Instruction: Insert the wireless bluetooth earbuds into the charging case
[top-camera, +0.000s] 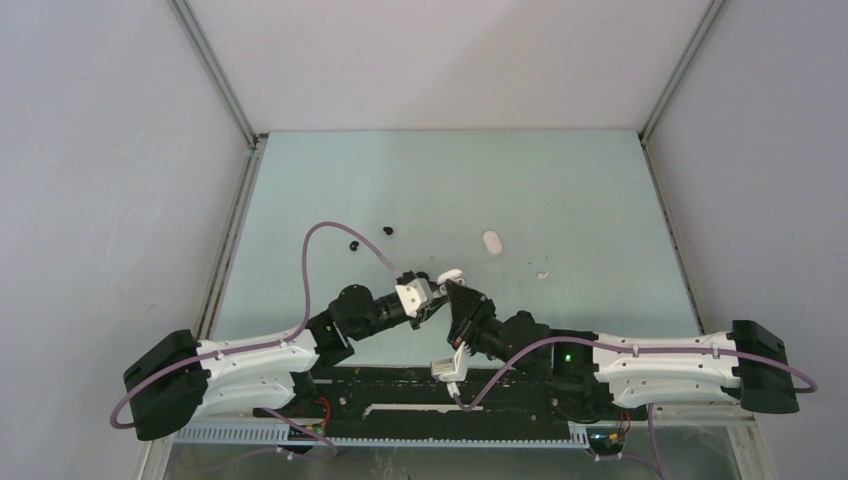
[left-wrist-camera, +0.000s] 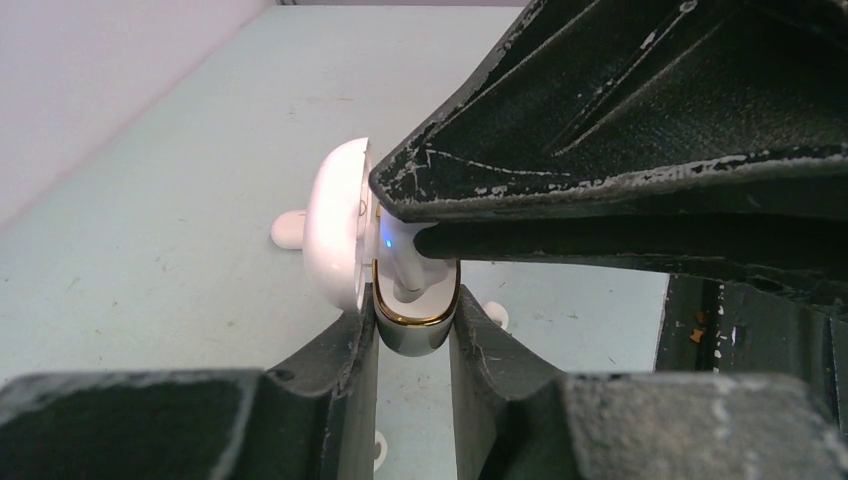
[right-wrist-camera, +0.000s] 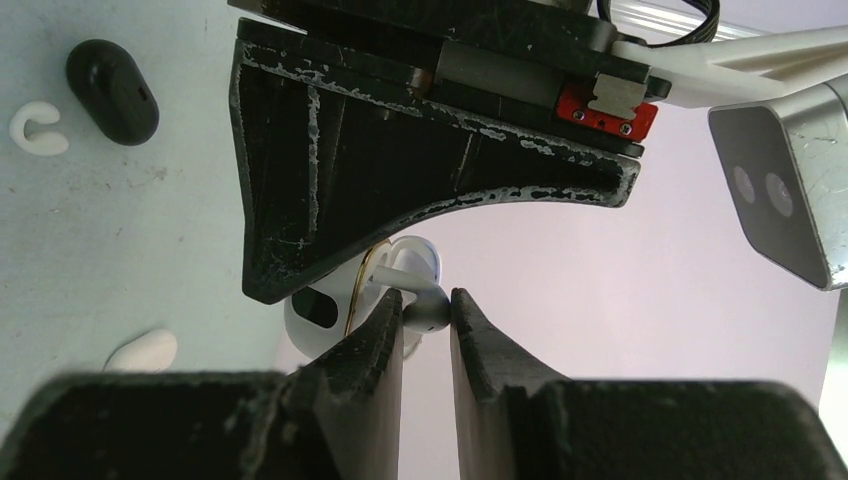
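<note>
My left gripper is shut on the white, gold-rimmed charging case (left-wrist-camera: 413, 330), which is held with its lid (left-wrist-camera: 330, 220) open and a small blue light lit inside. My right gripper is shut on a white earbud (right-wrist-camera: 425, 308), its stem reaching into the case's opening beside the gold rim. In the left wrist view the right gripper's black body covers the upper part of the case. In the top view both grippers meet at the case (top-camera: 449, 276) near the front middle of the table. How deep the earbud sits is unclear.
On the table (top-camera: 440, 180) lie a white oblong object (top-camera: 492, 242), a small white piece (top-camera: 542, 274) and two small black objects (top-camera: 388, 230) (top-camera: 354, 246). The back of the table is clear.
</note>
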